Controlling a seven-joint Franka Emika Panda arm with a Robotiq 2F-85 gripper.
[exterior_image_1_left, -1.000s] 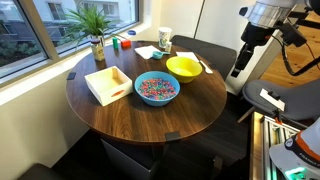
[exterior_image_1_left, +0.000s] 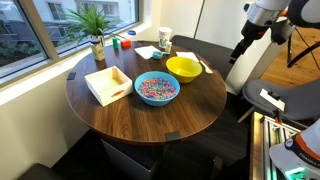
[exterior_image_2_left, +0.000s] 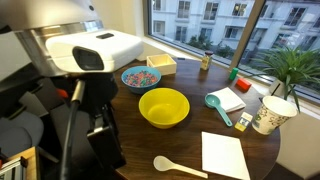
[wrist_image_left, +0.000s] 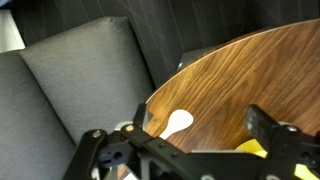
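My gripper is open and empty, held above the rim of the round wooden table (exterior_image_1_left: 130, 122). In exterior view 1 it hangs at the upper right, to the right of the yellow bowl (exterior_image_1_left: 184, 68). The blue bowl (exterior_image_1_left: 157, 88) is full of small red and blue pieces. A white spoon (exterior_image_2_left: 178, 167) lies on the wood near the yellow bowl; its white end (wrist_image_left: 177, 122) shows between the fingers in the wrist view, below them on the table. Only a bit of the yellow bowl (wrist_image_left: 252, 147) appears there, partly hidden by a finger.
An open cream box (exterior_image_1_left: 108, 84) sits left of the blue bowl. White paper (exterior_image_2_left: 224, 156), a teal spoon (exterior_image_2_left: 220, 108) and a potted plant (exterior_image_2_left: 272, 112) occupy the window side. Grey chairs (wrist_image_left: 90, 75) stand beyond the table edge. The table's front is clear.
The objects on the table have stayed where they were.
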